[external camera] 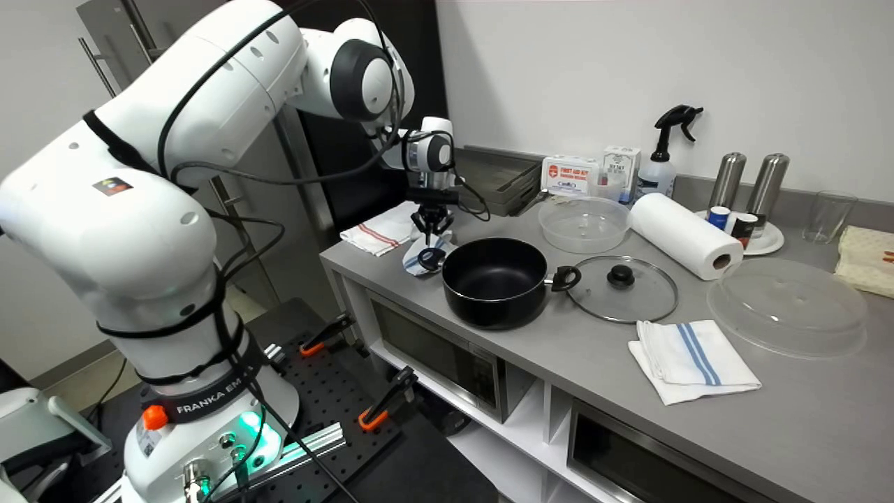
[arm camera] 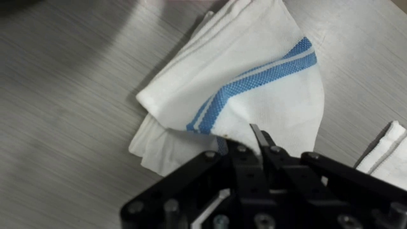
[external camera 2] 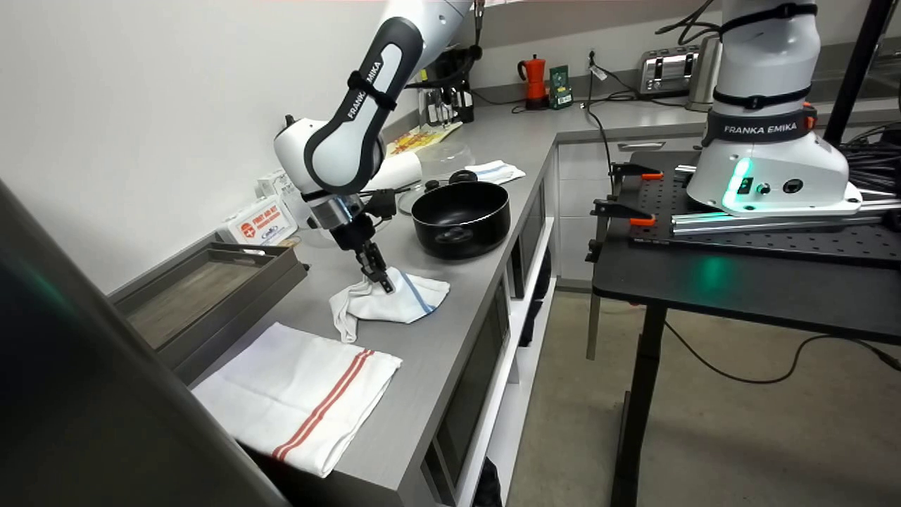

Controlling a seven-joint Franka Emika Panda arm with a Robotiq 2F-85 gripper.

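Observation:
A white cloth with a blue double stripe (arm camera: 267, 78) lies bunched on the grey counter, just left of the black pot in exterior view 1. My gripper is shut on a raised fold of this cloth, pinched between the fingertips. In exterior view 2 the gripper (external camera 2: 384, 283) points down into the cloth (external camera 2: 401, 300), most of which still rests on the counter. The black pot (external camera: 494, 281) stands open beside it, with its glass lid (external camera: 624, 289) lying on the counter to its right.
A red-striped towel (external camera 2: 304, 389) lies near the counter's end, beside a grey tray (external camera 2: 211, 296). Another blue-striped towel (external camera: 695, 356) is at the right front. Clear plastic covers (external camera: 582, 225) and a paper towel roll (external camera: 685, 235) occupy the back.

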